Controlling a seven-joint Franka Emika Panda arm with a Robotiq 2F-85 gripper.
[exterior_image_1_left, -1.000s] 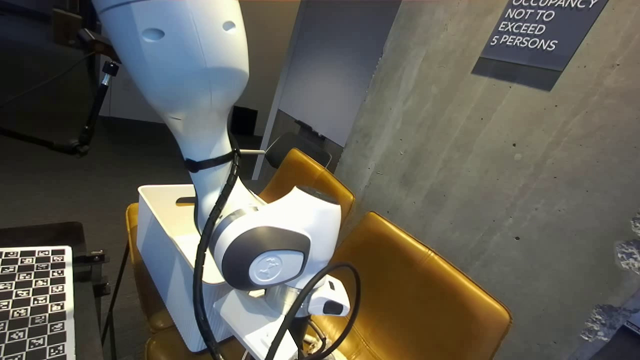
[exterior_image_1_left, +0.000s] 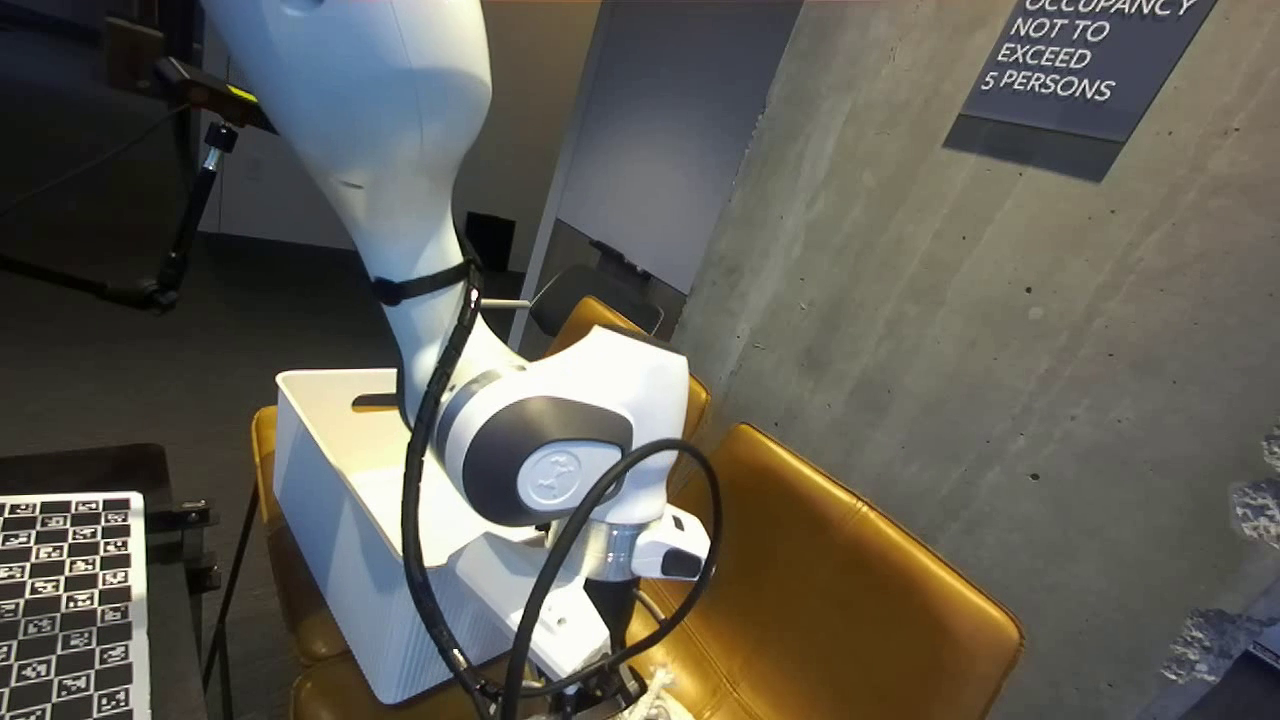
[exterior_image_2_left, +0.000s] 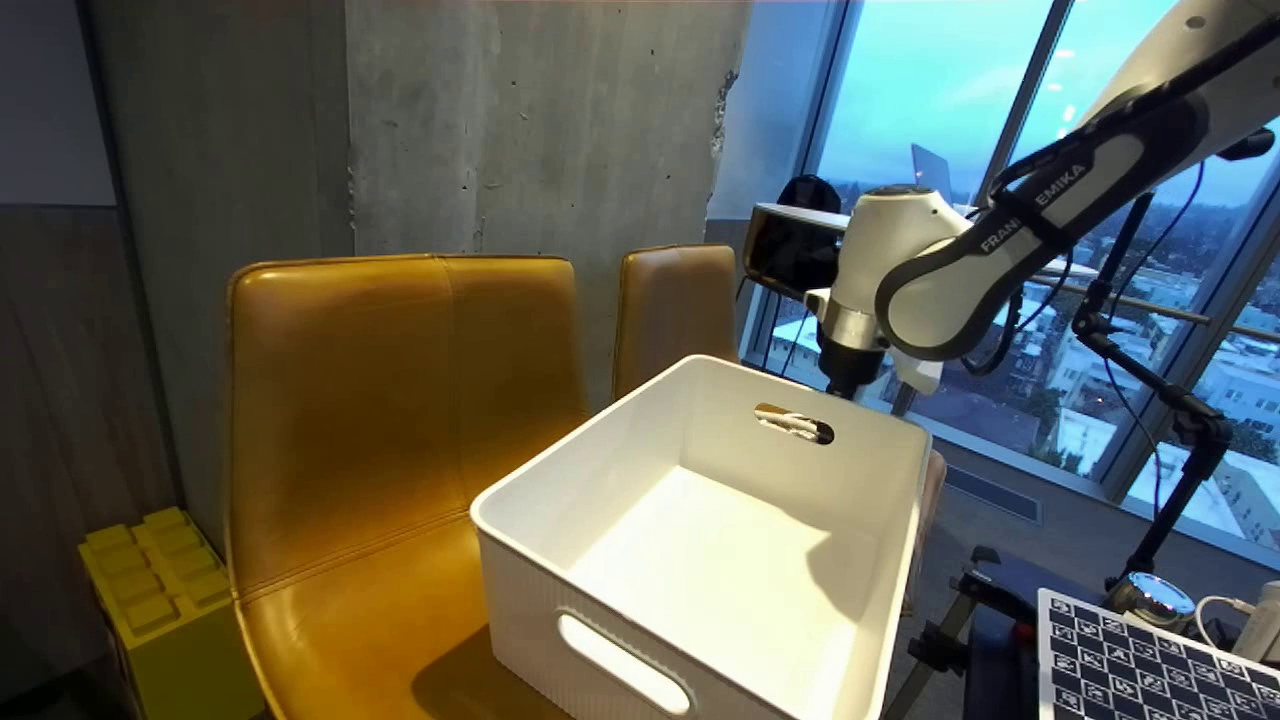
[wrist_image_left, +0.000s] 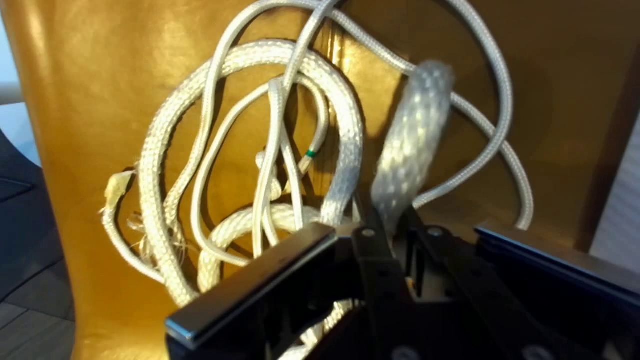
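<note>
In the wrist view, my gripper is shut on a thick white braided rope (wrist_image_left: 414, 135), with a short length of it standing out past the fingertips toward the camera. The remaining rope lies in loose coils, thick and thin, over the tan leather chair seat (wrist_image_left: 102, 72). Some white rope (exterior_image_1_left: 657, 702) also shows at the bottom edge of exterior view 1, beside the gripper's lower end. A white box (exterior_image_2_left: 528, 612) stands on the neighbouring chair, its inside looking empty. From exterior view 2 the fingers are hidden behind the box's far wall.
Tan chair backs (exterior_image_1_left: 828, 576) rise close to the arm, with a concrete wall (exterior_image_1_left: 1020, 360) behind. A table with a checkered board (exterior_image_1_left: 72, 600) stands on the box's other side. A black cable (exterior_image_1_left: 414, 528) loops along the arm.
In exterior view 1 the wrist and hand have risen and shifted slightly right. More of the white rope shows beside the gripper. The box and chairs stand where they were.
</note>
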